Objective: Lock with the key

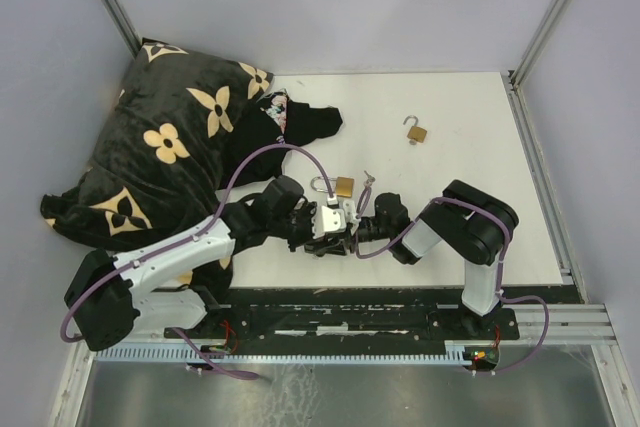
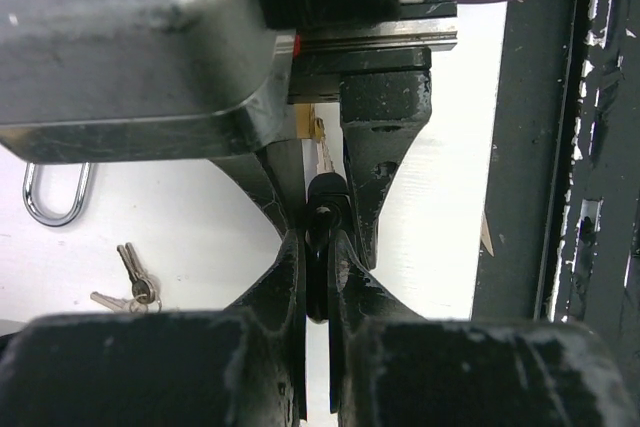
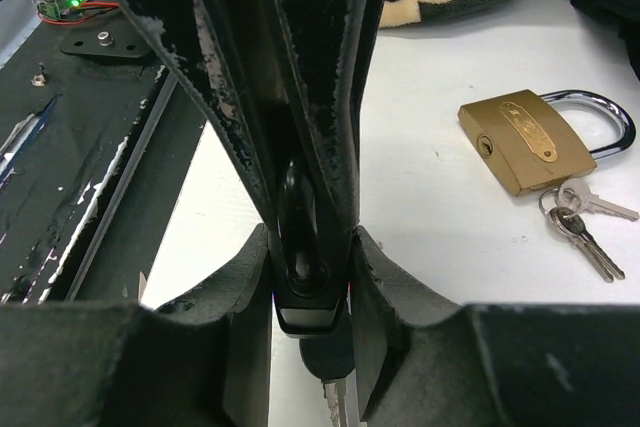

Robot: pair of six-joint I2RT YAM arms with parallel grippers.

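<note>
A key with a black head (image 2: 326, 185) lies between my two grippers, its metal blade pointing away from my left wrist. My left gripper is shut on the head end. From the opposite side, the open right gripper has its fingers apart around the key head (image 3: 327, 355); whether they touch it I cannot tell. In the right wrist view, a brass padlock (image 3: 528, 142) lies on the table with a smaller set of keys (image 3: 588, 227) beside it. In the top view it is just behind the grippers.
Farther back right lies another brass padlock (image 1: 417, 134) with its shackle swung out. A dark patterned cushion (image 1: 160, 142) and black cloth (image 1: 300, 122) fill the left. The white table (image 1: 480, 137) is largely bare at the back and right.
</note>
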